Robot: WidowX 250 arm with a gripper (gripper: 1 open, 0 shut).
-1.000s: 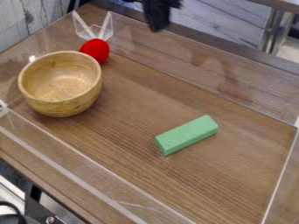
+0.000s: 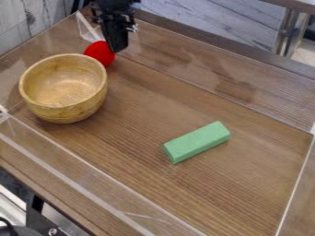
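My dark gripper [image 2: 113,39] reaches down from the top left, just above a small red object [image 2: 99,55] on the wooden table. The red object is partly hidden behind it; the gap between the fingers is too small and dark to make out. A yellow bowl [image 2: 62,88] sits at the left, close below the red object. A green block [image 2: 197,141] lies at the lower right.
The wooden table [image 2: 222,74] is clear across its middle and right except for the green block. A wall stands along the left edge, and a white rail runs at the top right.
My gripper has moved from the upper middle leftward and down, close over the red object. The bowl and green block have not moved.
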